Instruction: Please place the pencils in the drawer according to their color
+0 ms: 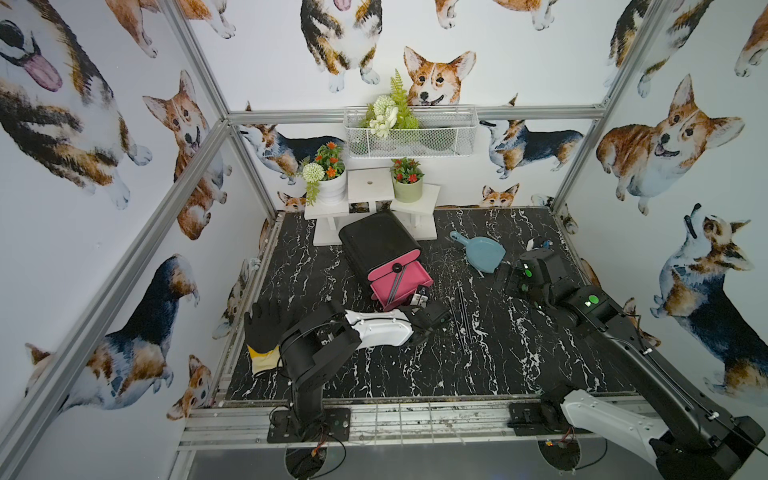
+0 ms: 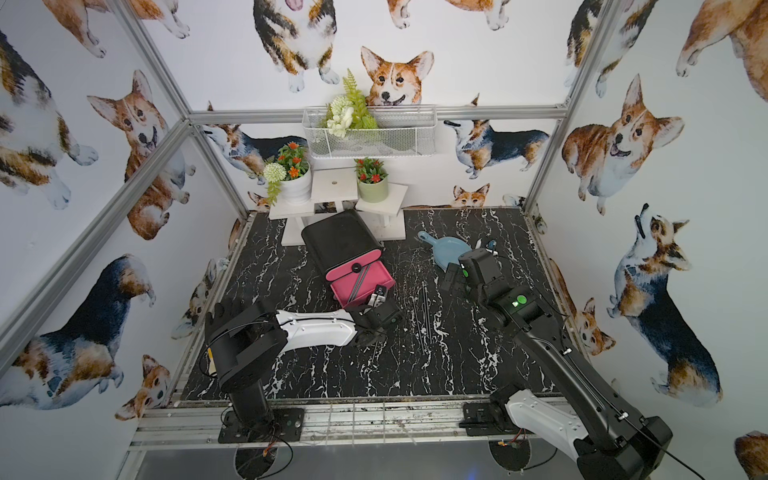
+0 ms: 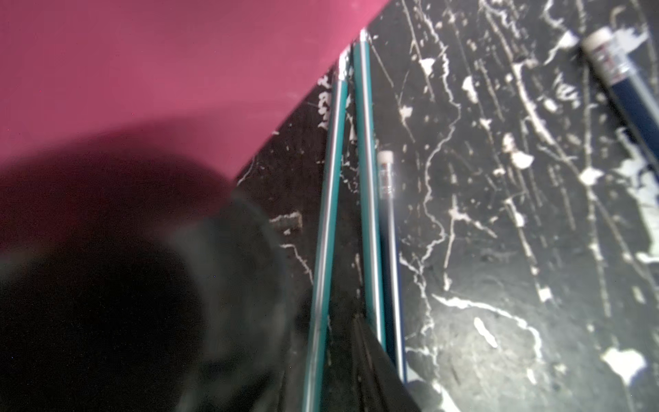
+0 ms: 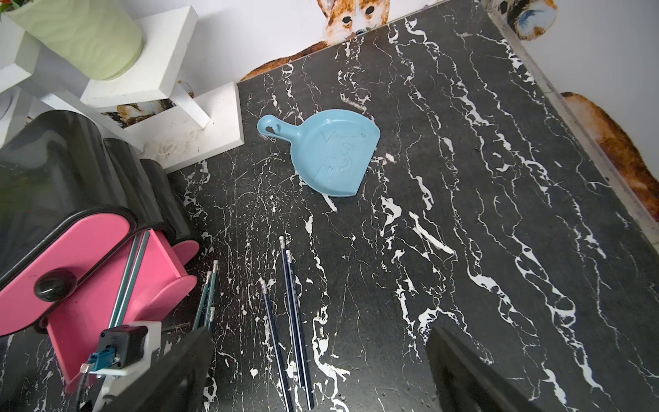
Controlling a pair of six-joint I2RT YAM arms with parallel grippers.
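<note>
The pink drawer (image 4: 161,278) stands pulled out of its black-and-pink box (image 1: 377,240), with teal pencils (image 4: 129,281) lying inside. On the table beside it lie two loose teal pencils (image 3: 326,226) and a dark blue pencil (image 3: 391,240) touching the right one. More dark blue pencils (image 4: 276,343) rest farther right. My left gripper is low in front of the drawer, partly open; its blurred fingers stand around the left loose teal pencil, contact unclear. My right gripper is open and empty, above the table right of the dark blue pencils.
A light blue dustpan (image 4: 336,151) lies behind the pencils. White shelves (image 1: 372,188) with potted plants stand behind the box. A black-and-yellow glove (image 1: 265,340) lies at the left. Table space at the front right is clear.
</note>
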